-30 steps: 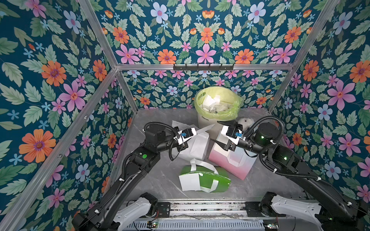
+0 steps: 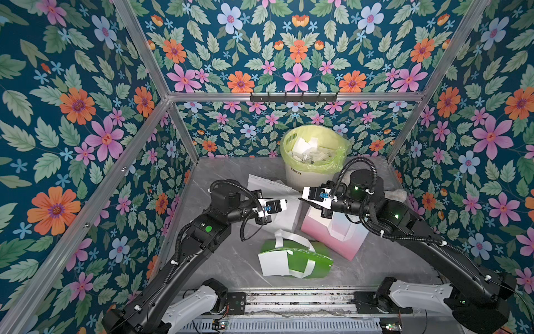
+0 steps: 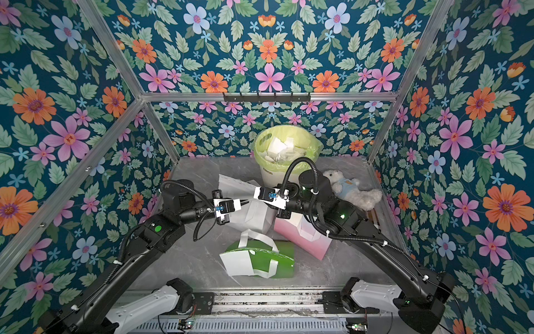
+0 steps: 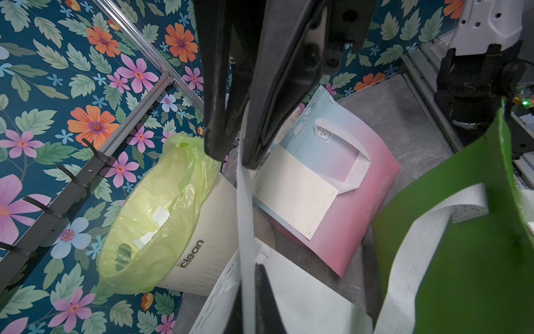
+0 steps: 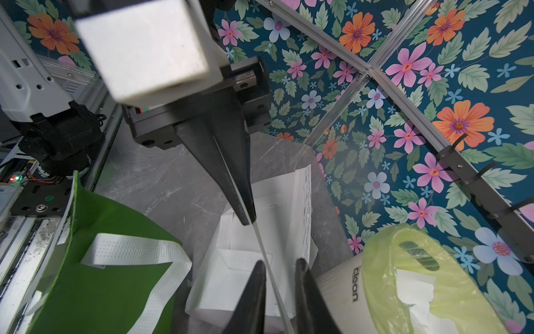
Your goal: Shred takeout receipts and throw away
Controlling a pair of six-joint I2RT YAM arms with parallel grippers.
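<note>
My left gripper is shut on a thin white receipt (image 4: 243, 211), seen edge-on in the left wrist view and stretching toward my right gripper. The right wrist view shows the receipt's edge running down between my right gripper's blurred fingers, which stand slightly apart; I cannot tell whether they grip it. The two grippers face each other above the bags, in front of the bin (image 2: 300, 178), whose yellow liner holds white paper scraps (image 2: 306, 145).
A white bag (image 5: 278, 239) lies under the grippers, a pink bag (image 2: 333, 239) to the right, a green bag (image 2: 311, 261) in front. A teddy bear (image 3: 356, 194) sits behind the right arm. Bare table surrounds them.
My right gripper has moved left toward the left one and its fingers have drawn closer together round the receipt. The left gripper has turned slightly.
</note>
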